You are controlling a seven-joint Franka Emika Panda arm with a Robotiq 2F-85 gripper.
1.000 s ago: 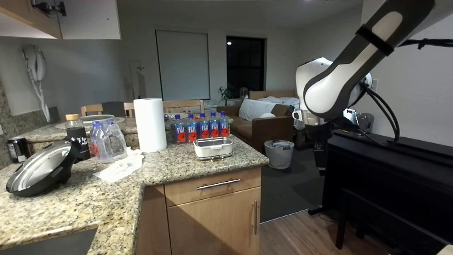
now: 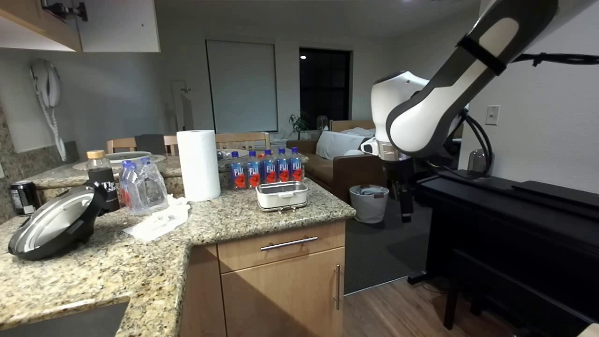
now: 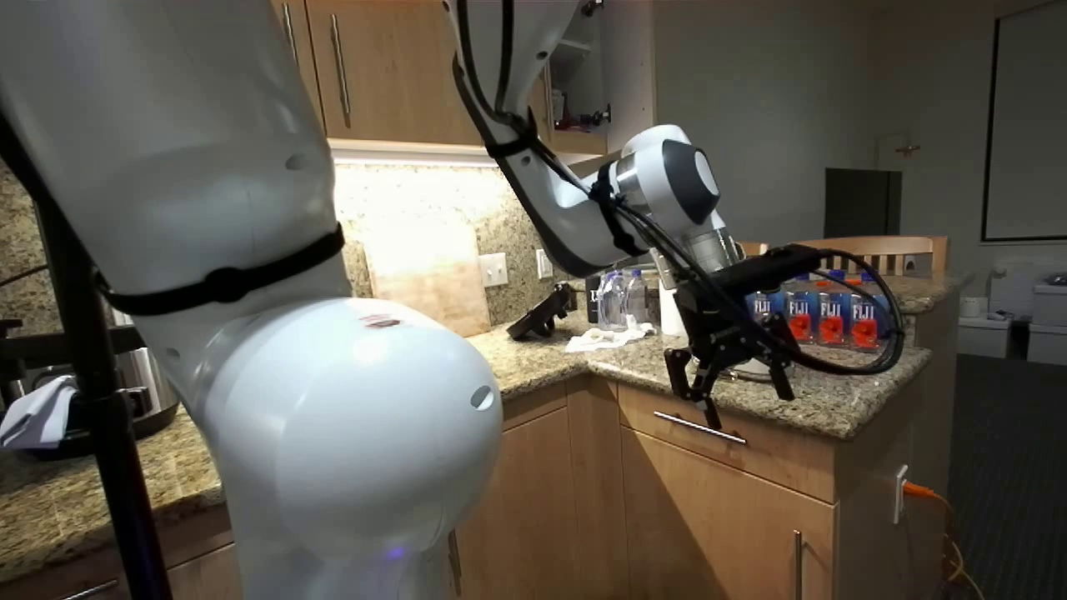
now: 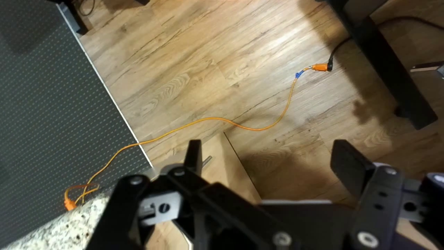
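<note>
My gripper is open, its two black fingers wide apart with the wood floor, an orange cord, a dark grey mat, the counter's edge and a cabinet corner below them in the wrist view. In the first exterior view the gripper (image 2: 406, 216) hangs pointing down, right of the counter's end and clear of it. A white lidless box (image 2: 282, 196) rests near that end of the granite counter (image 2: 236, 222). Behind it stands a row of several Fiji water bottles (image 2: 269, 168). The second exterior view has the gripper (image 3: 735, 390) overlapping the counter and hiding most of the box.
A paper towel roll (image 2: 199, 165), crumpled paper (image 2: 163, 220), empty clear bottles (image 2: 143, 188) and a tilted black lid (image 2: 59, 222) occupy the counter's left part. A black piano-like stand (image 2: 516, 224) is at the right. An orange cord (image 4: 216, 118) crosses the floor.
The arm and gripper have moved left in the first exterior view, toward the counter's end, and slightly up. The objects on the counter have stayed in place.
</note>
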